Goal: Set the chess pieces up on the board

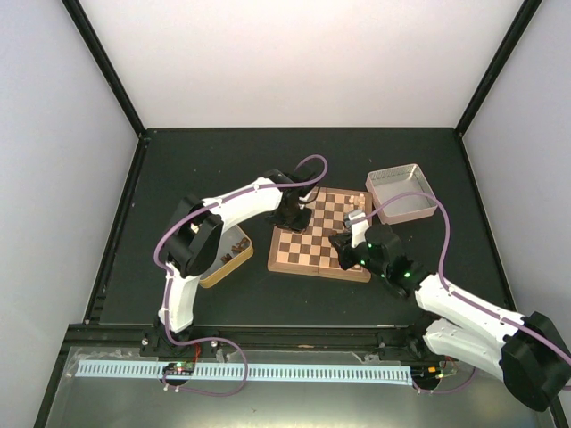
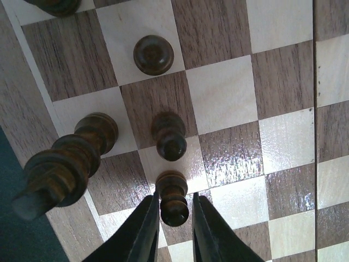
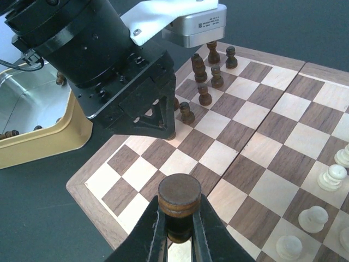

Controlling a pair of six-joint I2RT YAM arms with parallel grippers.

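Observation:
The chessboard [image 1: 303,254] lies mid-table with dark pieces on its left side and white pieces [image 3: 312,219] on its right. My left gripper hangs over the dark side, its fingers part open around the top of a dark pawn [image 2: 173,207]. Nearby stand another pawn [image 2: 170,143] and a taller dark piece [image 2: 65,164]. My right gripper, well above the board's right half, is shut on a dark wooden piece [image 3: 179,194] with a flat round top.
A yellow box [image 3: 75,131] with dark pieces sits left of the board. A pale container [image 1: 401,210] stands at the back right. The front of the table [image 1: 312,303] is clear.

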